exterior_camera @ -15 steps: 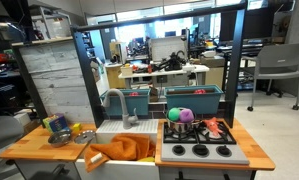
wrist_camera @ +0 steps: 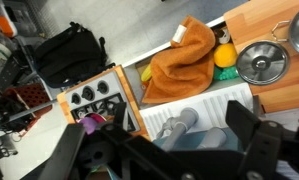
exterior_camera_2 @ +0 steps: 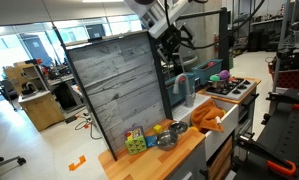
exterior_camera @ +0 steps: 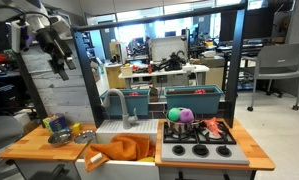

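High on the left, my gripper (exterior_camera: pixel 63 70) hangs in the air above the counter, well clear of everything on it. Its two dark fingers stand wide apart at the bottom of the wrist view, so the gripper is open, with only the faucet (wrist_camera: pixel 181 124) and sink area far below showing in the gap. An orange cloth (exterior_camera: pixel 117 150) drapes over the sink's front edge. On the stove (exterior_camera: pixel 201 150) sits a pot holding a green round thing (exterior_camera: pixel 186 116) and a purple one; something red lies beside them. Metal pans (wrist_camera: pixel 262 62) are on the wooden counter left of the sink.
A colourful box and a small yellow block (exterior_camera_2: pixel 136 141) stand by the grey panel. Yellow items (wrist_camera: pixel 224 72) lie in the sink beside the cloth. Teal bins (exterior_camera: pixel 194 98) line the back, and a black frame post (exterior_camera: pixel 92 75) rises near the arm. Bare wood (exterior_camera: pixel 41 152) shows at the left front.
The arm has come into exterior view 1 from the upper left, moving right over the counter's left side. Nothing on the counter has visibly moved.
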